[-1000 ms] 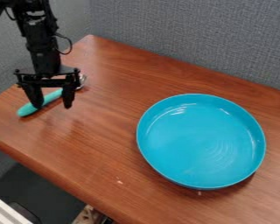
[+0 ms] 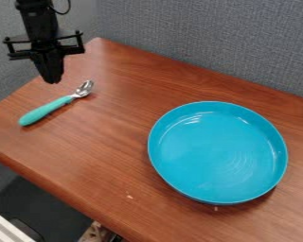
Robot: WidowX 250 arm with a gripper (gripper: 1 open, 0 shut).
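Observation:
My black gripper [image 2: 50, 68] is at the upper left, raised above the table's far left part, its fingertips pointing down; whether it is open or shut is hard to make out. Below and to its right a turquoise-handled metal utensil [image 2: 45, 110], like a scoop or spoon, lies on the wooden table [image 2: 129, 85], its metal end toward the back. A turquoise round plate [image 2: 218, 151] sits on the right part of the table.
Grey padded walls [image 2: 211, 43] border the table at the back and left. The table's front left edge drops to a dark floor. The middle and back of the tabletop are clear.
My gripper has moved up and back, away from over the utensil, uncovering it. The utensil and plate look unmoved.

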